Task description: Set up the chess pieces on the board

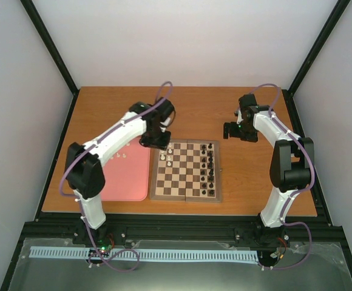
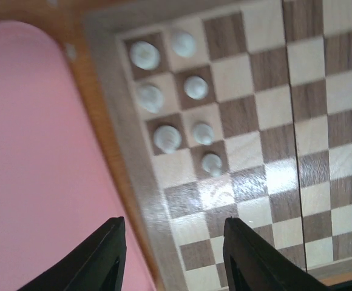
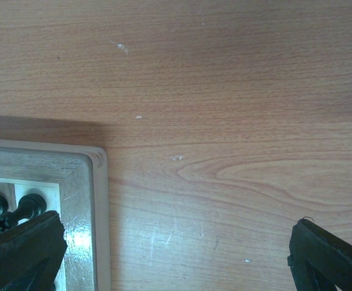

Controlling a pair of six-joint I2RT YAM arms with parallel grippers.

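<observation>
In the left wrist view several white pieces stand upright in two columns at the far left corner of the chessboard (image 2: 273, 109). The nearest white pawn (image 2: 212, 164) stands on a dark square, with white pawns (image 2: 203, 133) behind it in the same column. My left gripper is open and empty, above the board's left edge and apart from all pieces. Black pieces (image 1: 203, 171) fill two columns on the board's right side. Off the board's far right corner, my right gripper stands wide open over bare table.
A pink tray (image 1: 127, 182) lies left of the board, with several white pieces (image 1: 121, 156) on its far part. Empty squares (image 1: 179, 185) fill the board's middle and near left. The table (image 1: 255, 188) right of the board is clear.
</observation>
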